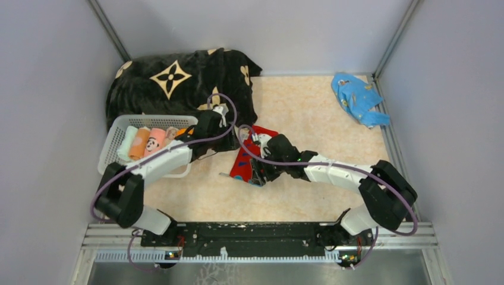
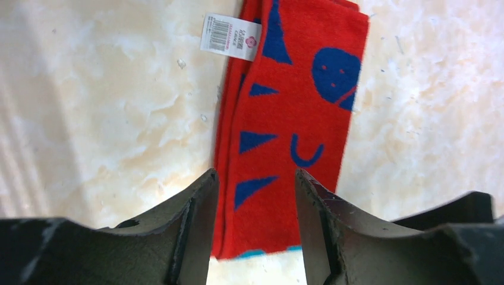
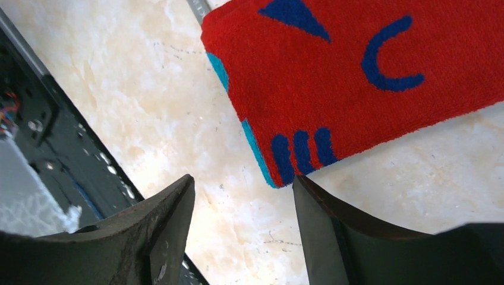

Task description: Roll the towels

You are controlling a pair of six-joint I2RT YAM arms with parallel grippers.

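Observation:
A red towel (image 1: 242, 163) with blue shapes lies folded into a flat strip on the table, slanted in the top view. In the left wrist view my left gripper stands open above the towel (image 2: 291, 119), and a white label (image 2: 230, 37) sticks out from its long edge. My right gripper is open at the near end of the towel, one fingertip (image 3: 301, 185) close by the turquoise-edged corner. Whether that finger touches the cloth, I cannot tell. Nothing is gripped in either hand.
On the left stands a grey basket (image 1: 110, 142) with several rolled towels, partly behind my left arm. A dark patterned blanket (image 1: 136, 89) lies behind it. A crumpled blue towel (image 1: 359, 101) is at the back right. Bare table (image 1: 315, 119) shows right of centre.

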